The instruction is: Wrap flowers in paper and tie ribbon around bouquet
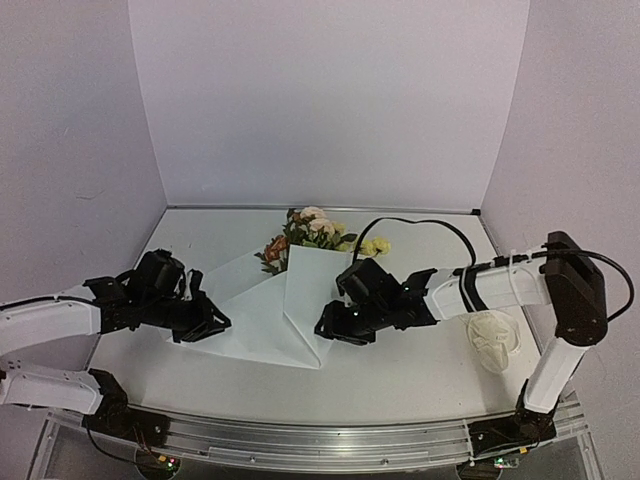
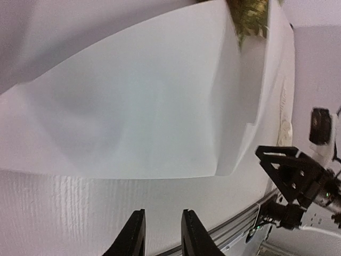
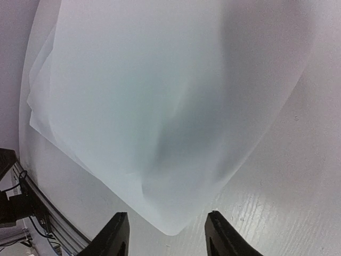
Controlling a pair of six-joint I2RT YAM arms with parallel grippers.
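Note:
White wrapping paper [image 1: 250, 325] lies on the table, partly folded over, with a flap [image 1: 310, 280] crossing its right part. Pink, orange and yellow fake flowers [image 1: 318, 228] stick out past the paper's back edge; their stems are hidden. My left gripper is open with nothing between its fingers, over the left part of the paper in the top view. Beside the paper's lower right edge, my right gripper is also open. In the right wrist view, the paper's pointed front corner [image 3: 169, 221] shows between its fingertips, but I cannot tell whether they are level with it.
A pale, crumpled bundle [image 1: 492, 340] rests at the right side of the table. Bare tabletop [image 1: 420, 370] lies in front and to the right of the paper. A metal rail [image 1: 300, 455] runs along the front edge, and walls close in the sides and back.

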